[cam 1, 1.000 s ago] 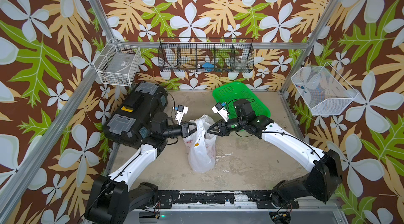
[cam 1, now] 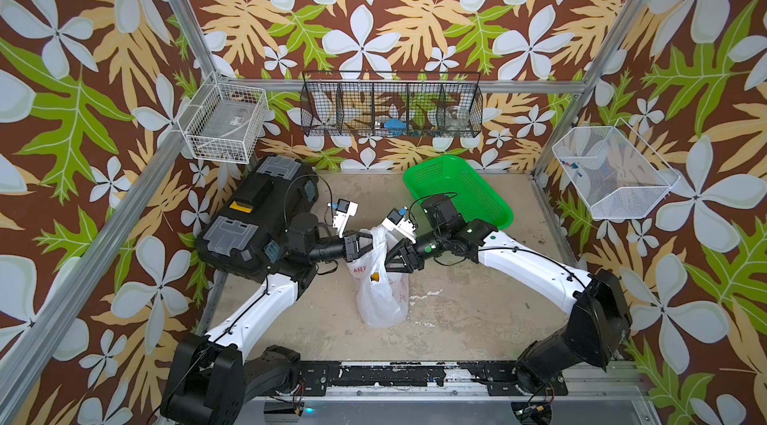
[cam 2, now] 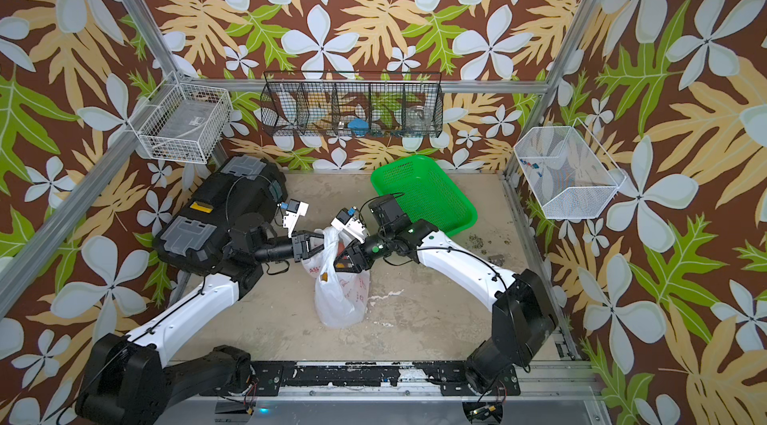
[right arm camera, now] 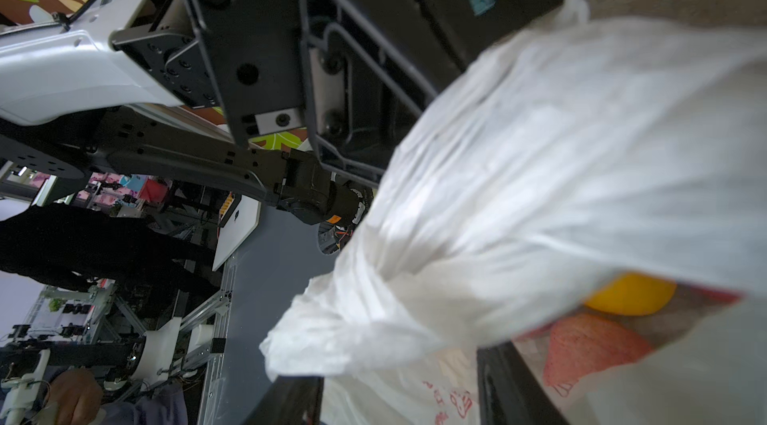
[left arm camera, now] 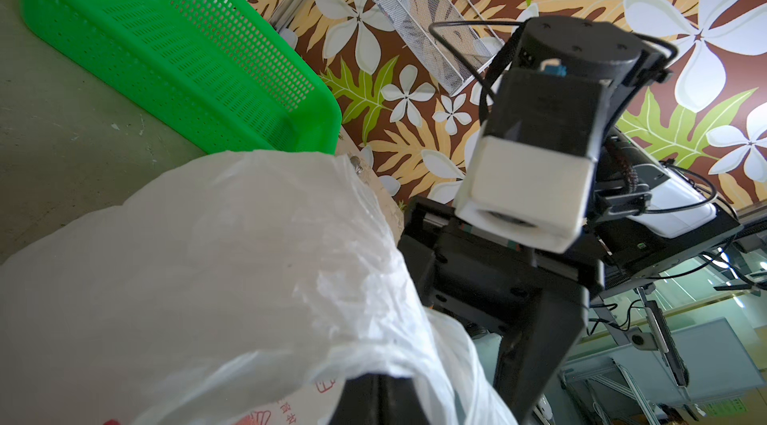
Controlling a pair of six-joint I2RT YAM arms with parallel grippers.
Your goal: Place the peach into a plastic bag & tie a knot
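A white plastic bag (cam 1: 379,305) stands upright at the middle of the floor, its top gathered between the grippers. A red fruit, likely the peach (right arm camera: 591,349), and a yellow item (right arm camera: 631,293) show inside in the right wrist view. My left gripper (cam 1: 359,245) is shut on the bag's top; the plastic covers much of its fingertips. My right gripper (cam 1: 397,259) is at the bag's right side, close against it, its fingers (right arm camera: 511,393) part open beneath a twisted fold of plastic; whether any plastic lies between them is unclear.
A green basket (cam 1: 455,185) stands at the back right, a black case (cam 1: 239,225) at the back left. Wire baskets (cam 1: 391,105) hang on the walls. The front floor beside the bag is clear.
My right gripper and arm have moved left and down, in against the bag. The left arm holds still.
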